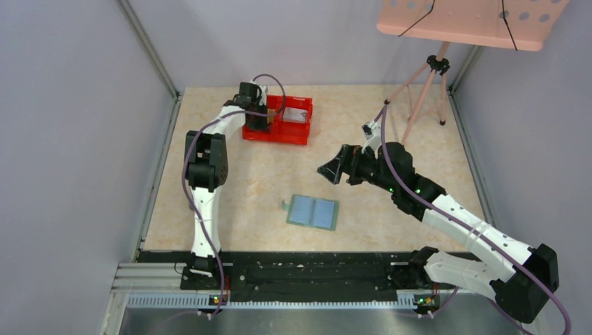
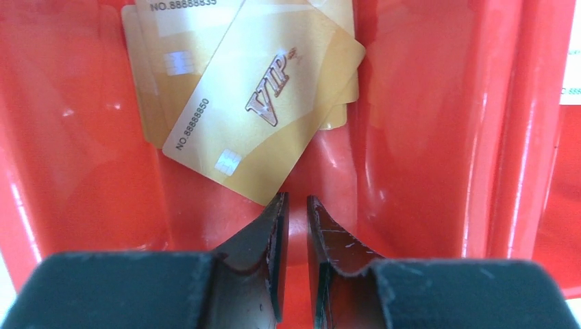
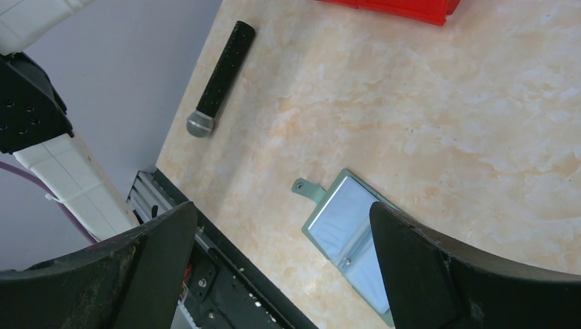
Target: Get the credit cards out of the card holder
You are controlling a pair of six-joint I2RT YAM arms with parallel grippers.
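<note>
Gold cards marked VIP (image 2: 267, 96) lie overlapping in the left compartment of a red two-part box (image 1: 293, 138). My left gripper reaches down into that compartment, its fingertips close together with a narrow gap. Red floor shows through the gap and no card is seen in it; the near corner of the top card is right by the left fingertip. On the table, a flat grey-green holder (image 1: 312, 211) with a snap tab lies unfolded, showing two pale blue panels. My right gripper (image 1: 334, 165) stands open and empty above the table, to the holder's upper right.
White cards (image 1: 295, 115) sit in the box's right compartment. Near the table's left edge lies a black microphone (image 3: 223, 75). A pink tripod stand (image 1: 419, 98) rises at the back right. Table surface around the holder is clear.
</note>
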